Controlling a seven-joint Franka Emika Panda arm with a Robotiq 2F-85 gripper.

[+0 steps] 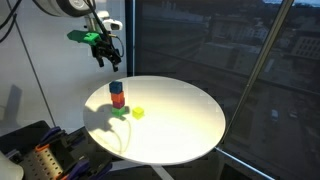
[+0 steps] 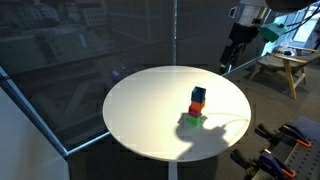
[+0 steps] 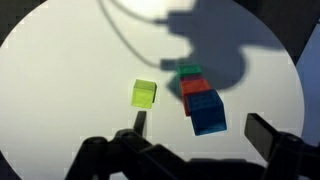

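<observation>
A tower of blocks stands upright on the round white table: a dark blue block (image 1: 116, 87) on top, an orange block (image 2: 198, 100) and a red block (image 2: 195, 109) beneath it, and a green block (image 2: 194, 120) at the bottom. Beside the tower, apart from it, lies a small yellow cube (image 1: 138, 113), which looks yellow-green from the wrist (image 3: 144, 94). My gripper (image 1: 108, 65) hangs in the air above and behind the tower, open and empty. Seen from the wrist, the blue block (image 3: 208, 112) appears between the spread fingers, well below them.
Most of the table top (image 1: 185, 115) is bare, especially the side away from the arm. A dark mesh screen (image 1: 230, 70) rises behind the table. A wooden chair (image 2: 286, 65) stands in the background.
</observation>
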